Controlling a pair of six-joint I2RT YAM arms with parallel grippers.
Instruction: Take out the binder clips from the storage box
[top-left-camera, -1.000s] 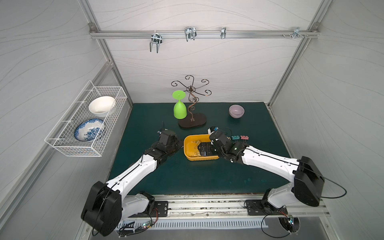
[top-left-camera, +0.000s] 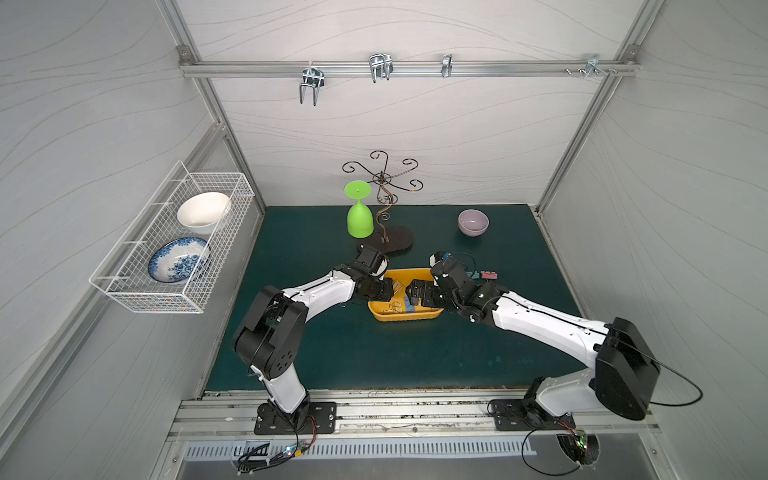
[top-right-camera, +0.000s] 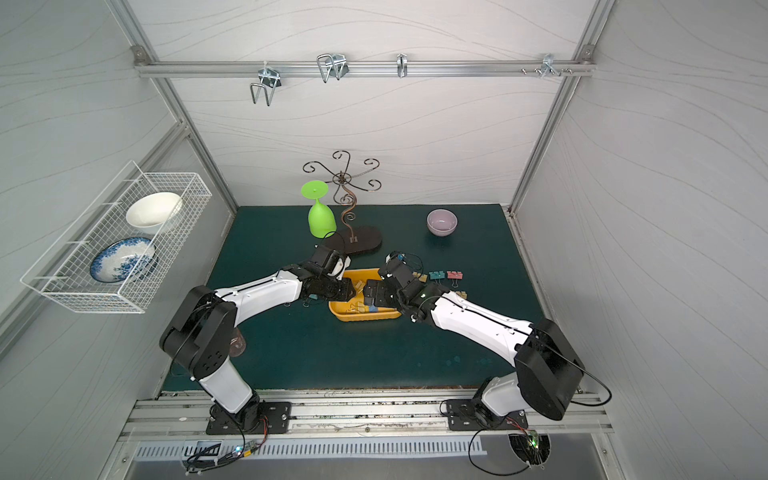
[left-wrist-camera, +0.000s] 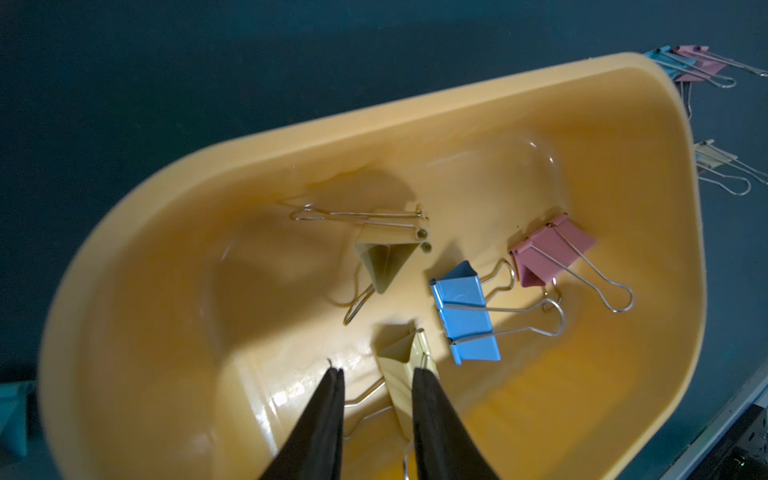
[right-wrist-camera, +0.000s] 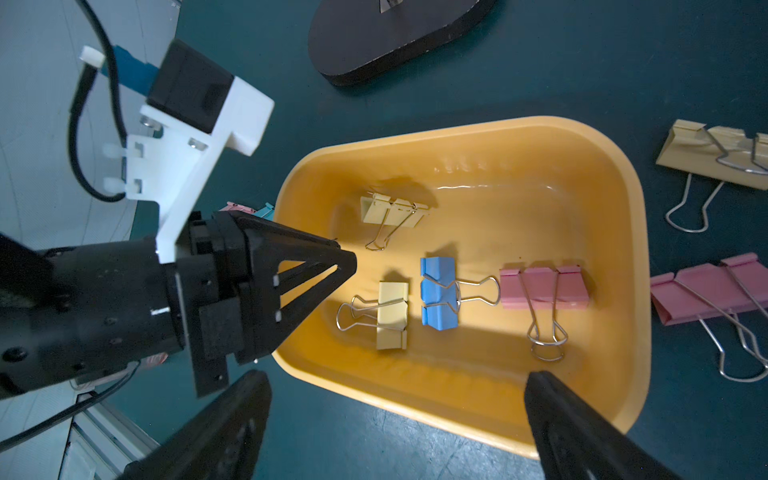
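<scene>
The yellow storage box (right-wrist-camera: 637, 264) holds several binder clips: one cream clip (right-wrist-camera: 392, 209) near its back wall, another cream clip (right-wrist-camera: 392, 318) toward the front left, a blue clip (right-wrist-camera: 438, 294) in the middle and a pink clip (right-wrist-camera: 545, 286) to the right. Over the left part of the box my left gripper is part open and holds nothing; the front cream clip (left-wrist-camera: 401, 376) shows beyond the gap between its fingertips. My right gripper stands wide open above the box, its fingers far apart and empty.
Outside the box on the right lie a cream clip (right-wrist-camera: 712, 152) and a pink clip (right-wrist-camera: 708, 292); a teal clip (left-wrist-camera: 12, 420) is at the left. Behind stand a dark-based metal stand (top-left-camera: 388, 238) and a green goblet (top-left-camera: 360, 220). The front table is clear except for a glass at the far left, by my left arm.
My left arm has swung right and forward, bringing its gripper from beside the box to over its left part. The right gripper has shifted slightly right over the box.
</scene>
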